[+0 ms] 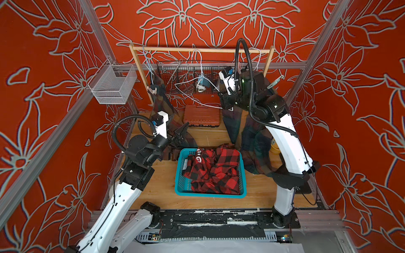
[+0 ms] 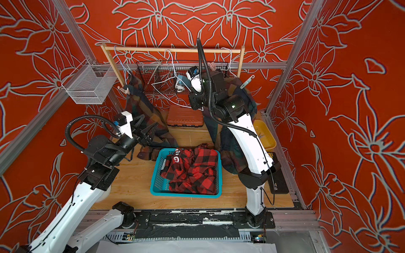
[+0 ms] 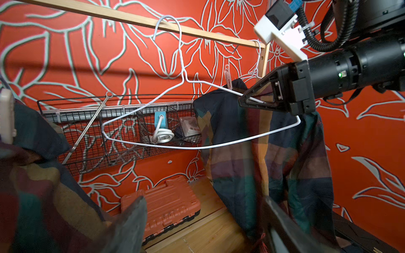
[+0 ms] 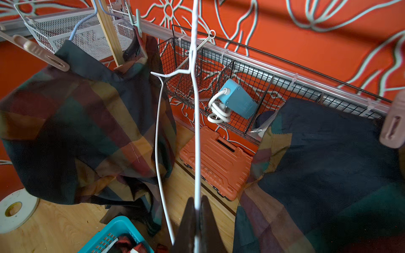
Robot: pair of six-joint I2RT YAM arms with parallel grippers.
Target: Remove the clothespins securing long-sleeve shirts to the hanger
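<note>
A bare white wire hanger (image 3: 202,147) has its side arm in my right gripper, which is shut on the wire. In the left wrist view its hook overlaps the wooden bar (image 3: 126,16); whether it rests on it I cannot tell. Dark plaid shirts hang on either side, one left (image 4: 105,126) and one right (image 4: 312,168). Pink clothespins sit at the left shirt's shoulder (image 4: 44,52) and by the right shirt (image 4: 394,122); a pale green clothespin (image 4: 138,21) is at the left shirt's far side. My left gripper stands open and empty, low before the rack.
A teal basket (image 1: 179,168) with red-and-black plaid clothing (image 1: 215,168) stands at the table's middle. Behind it lies an orange case (image 1: 202,116). A black wire basket (image 3: 84,143) runs along the back wall, and a white mesh basket (image 1: 111,86) is at left.
</note>
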